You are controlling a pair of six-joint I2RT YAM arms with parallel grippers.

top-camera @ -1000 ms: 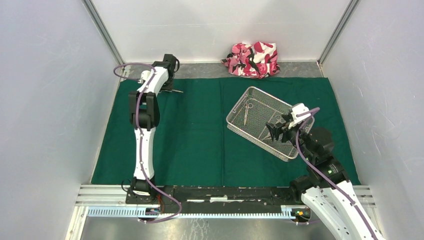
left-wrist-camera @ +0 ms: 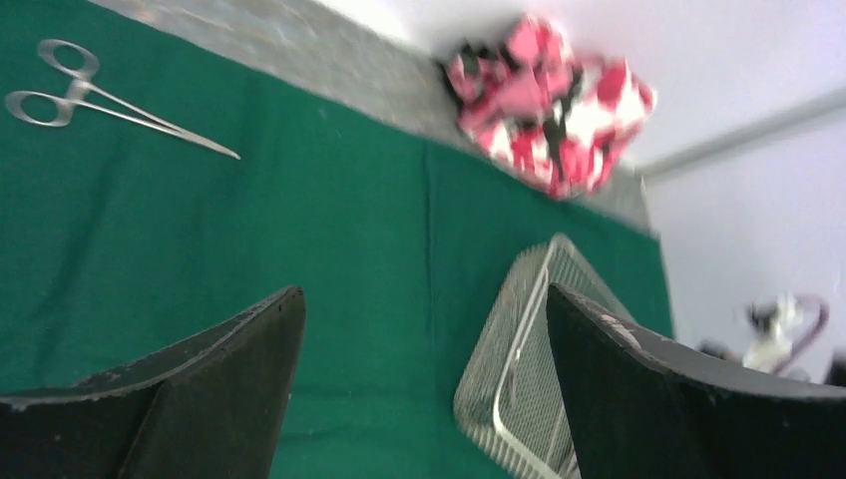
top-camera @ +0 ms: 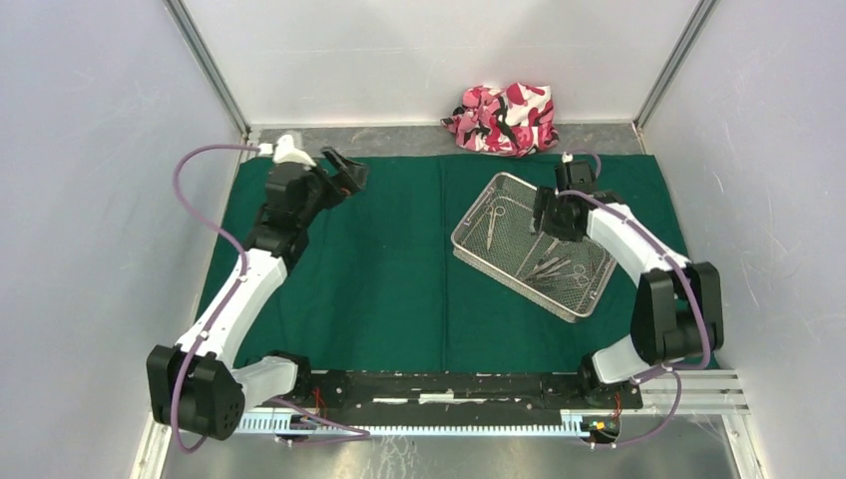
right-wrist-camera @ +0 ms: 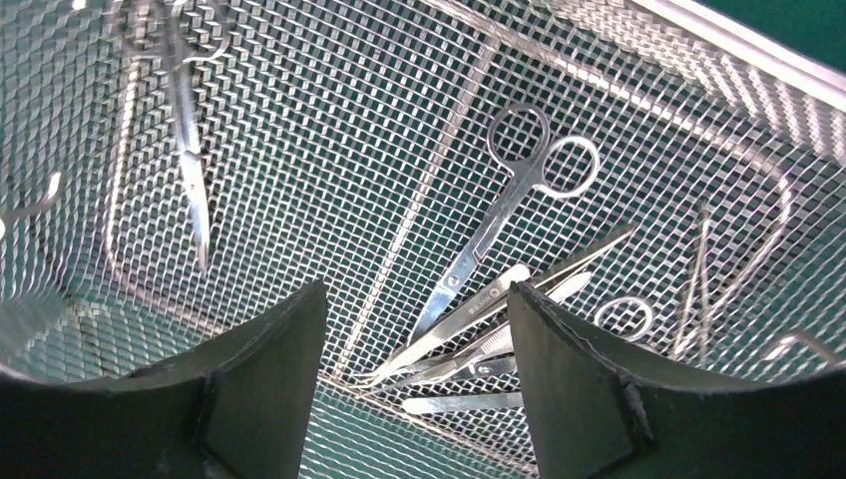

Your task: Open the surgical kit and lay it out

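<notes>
A wire mesh tray (top-camera: 484, 267) on the right of the green drape holds scissors (right-wrist-camera: 469, 254), tweezers (right-wrist-camera: 464, 316) and several other steel instruments. My right gripper (top-camera: 547, 215) is above the tray, its fingers apart with nothing seen between them in the right wrist view. My left gripper (top-camera: 344, 172) is open, raised over the upper left of the drape. A scissor-like instrument (left-wrist-camera: 160, 125) lies alone on the drape in the left wrist view, hidden under the left arm in the top view.
A crumpled pink, white and black patterned cloth (top-camera: 502, 118) lies at the back behind the tray. The middle and front left of the drape (top-camera: 379, 279) are clear. Walls stand on both sides.
My left arm has pulled back from the instrument on the drape and swung toward the front. My right arm has moved up and forward over the tray.
</notes>
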